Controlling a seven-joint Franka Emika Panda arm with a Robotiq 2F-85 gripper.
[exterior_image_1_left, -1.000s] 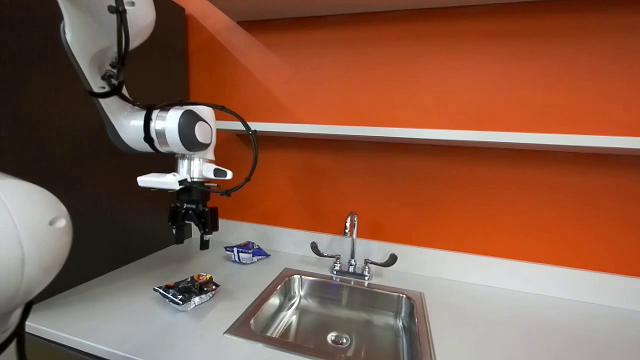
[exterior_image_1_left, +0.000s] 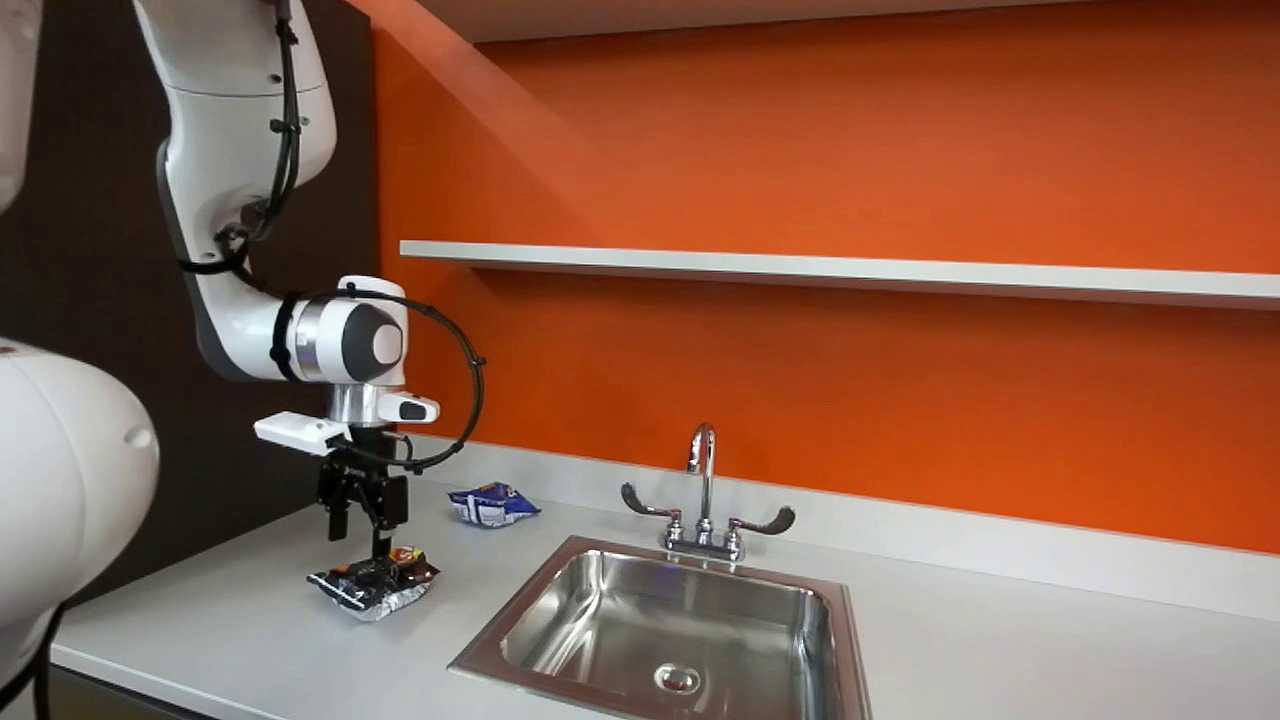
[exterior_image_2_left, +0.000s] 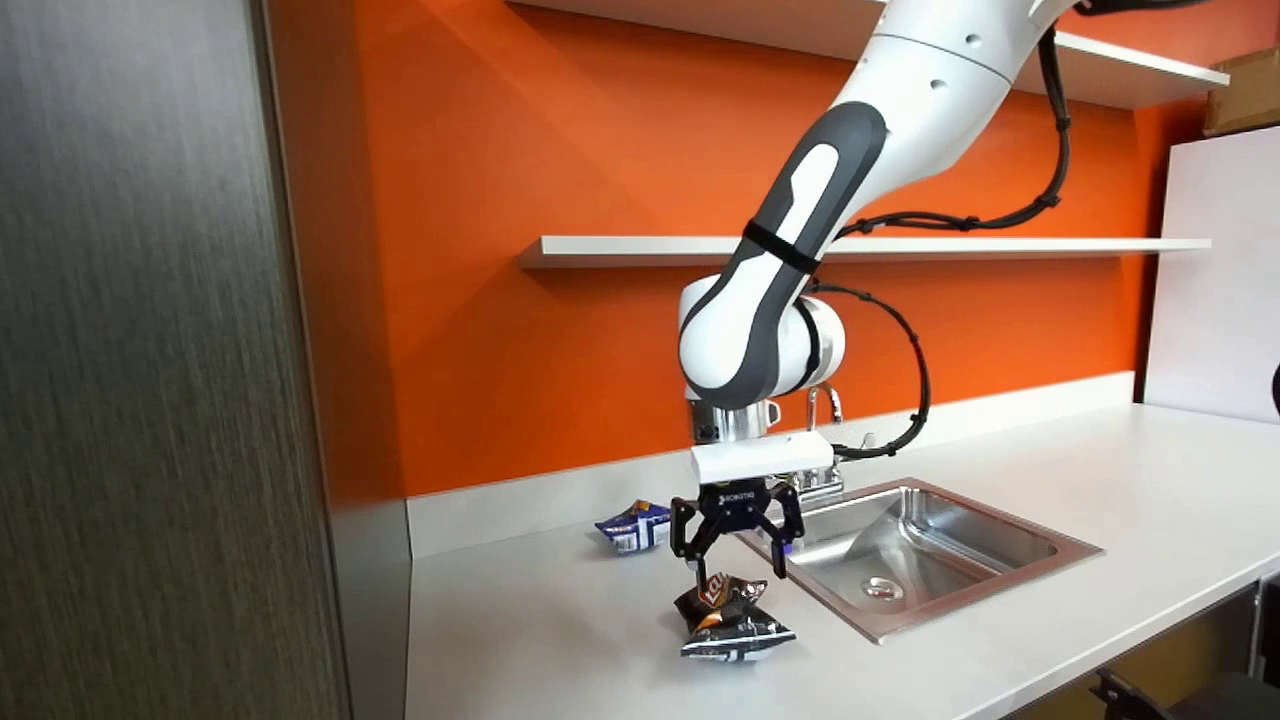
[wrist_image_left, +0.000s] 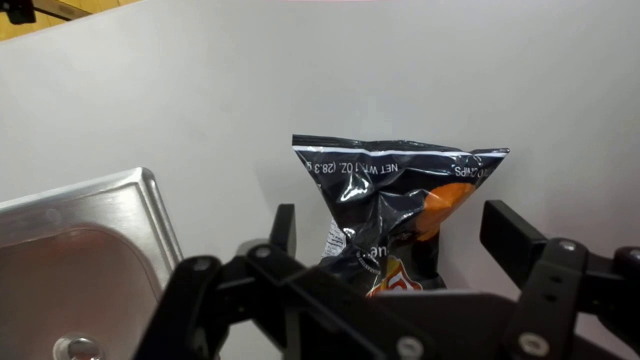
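A black chip bag (exterior_image_1_left: 377, 586) with an orange and red print lies on the counter left of the sink. Just above it hangs my gripper (exterior_image_1_left: 359, 540), pointing down and open. In the wrist view, the bag (wrist_image_left: 390, 204) shows between the two spread fingers, with bare counter on either side of it; its near end is hidden behind the gripper body. The second exterior view has the gripper (exterior_image_2_left: 741, 576) over the far part of the bag (exterior_image_2_left: 734, 634). Nothing is held. A blue chip bag (exterior_image_1_left: 493, 505) rests farther back, close to the wall.
To the right of the bags is a steel sink (exterior_image_1_left: 528, 654) with a faucet (exterior_image_1_left: 704, 480) behind it. A white shelf (exterior_image_1_left: 840, 266) runs along the orange wall. A dark cabinet panel (exterior_image_2_left: 156, 360) bounds the left side. The counter (exterior_image_2_left: 516, 648) around the black bag is clear.
My gripper has come down and slightly left and forward, from well above the counter to just over the black bag. Both bags lie where they were.
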